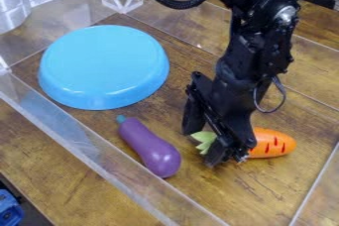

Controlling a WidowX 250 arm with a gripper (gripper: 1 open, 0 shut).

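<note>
The black gripper (223, 131) is low over an orange toy carrot (272, 143), its fingers around the carrot's green top end; whether they are closed on it is hard to see. The carrot lies on the wooden surface, pointing right. A purple toy eggplant (150, 149) lies to the left of the gripper, apart from it. A blue round plate or lid (103, 63) sits at the upper left.
Clear plastic walls or edges (79, 141) border the wooden area (159, 32) at left and lower right. A small blue object (6, 210) is at the bottom left corner. Bare wood lies between plate and gripper and behind the arm.
</note>
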